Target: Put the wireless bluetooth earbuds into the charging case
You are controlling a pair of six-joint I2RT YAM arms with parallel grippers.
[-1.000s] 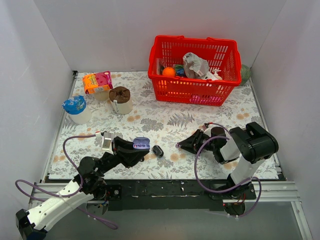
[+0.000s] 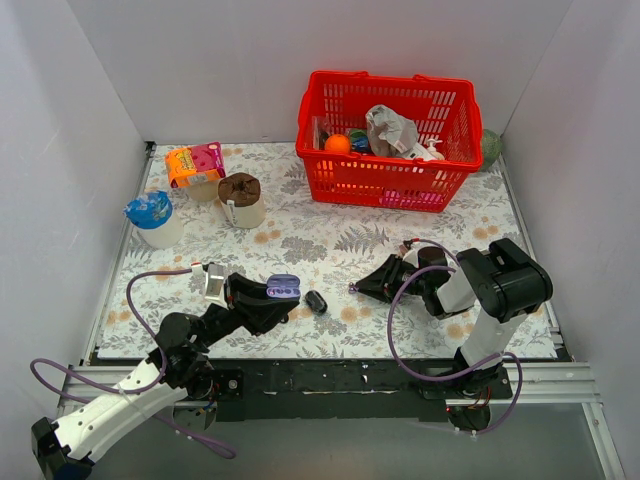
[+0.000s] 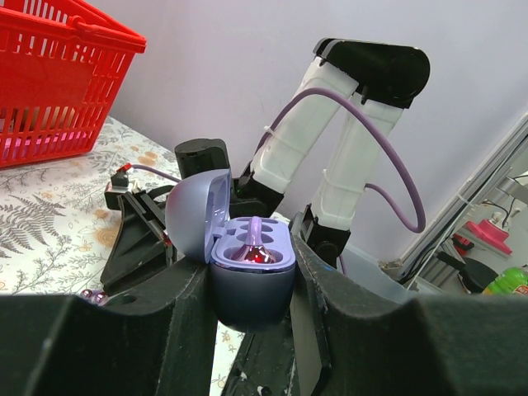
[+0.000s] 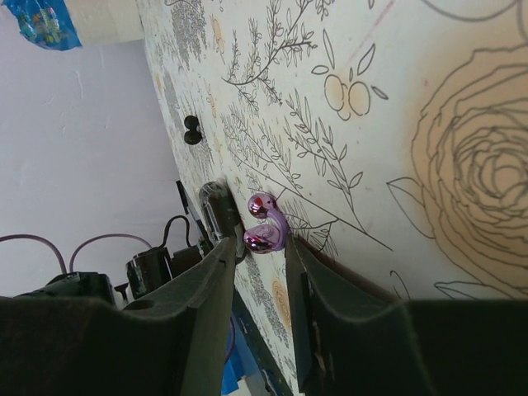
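The glossy lavender charging case (image 3: pixel 252 297) is held upright by my left gripper (image 2: pixel 286 303), which is shut on its sides. Its lid (image 3: pixel 186 213) stands raised. One earbud (image 3: pixel 254 235) is in the case, purple stem up, above a shiny red part. A second purple earbud (image 4: pixel 277 223) with metallic red ends lies on the patterned tabletop. My right gripper is low over the table, part open, its fingertips on either side of this earbud, the right one close against it. Whether they touch it, I cannot tell.
Between the two grippers lies a dark oval object (image 2: pixel 316 302). At the back stands a red basket (image 2: pixel 390 180) full of items. Cups (image 2: pixel 243 213) and a snack bag (image 2: pixel 195 164) are at the back left. The table's centre is otherwise clear.
In the top view my right gripper has shifted slightly left, and the earbud at its tips appears slightly further left too. The left arm and the case have stayed still.
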